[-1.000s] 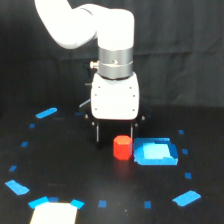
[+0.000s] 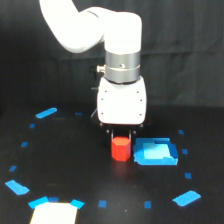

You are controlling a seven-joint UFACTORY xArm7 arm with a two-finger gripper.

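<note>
A white arm reaches down from the top of the camera view, its gripper (image 2: 121, 131) low over a red block (image 2: 121, 149) on the black table. The fingertips are at the block's top; whether they grip it I cannot tell. Right of the block is a small blue container (image 2: 166, 153) with a lighter piece inside.
Blue tape strips (image 2: 186, 198) and small squares mark the dark table (image 2: 110, 185). A pale object (image 2: 54, 213) lies at the bottom left edge. The front middle of the table is clear.
The gripper has moved down and slightly right, and its fingers appear closer together around the top of the red block.
</note>
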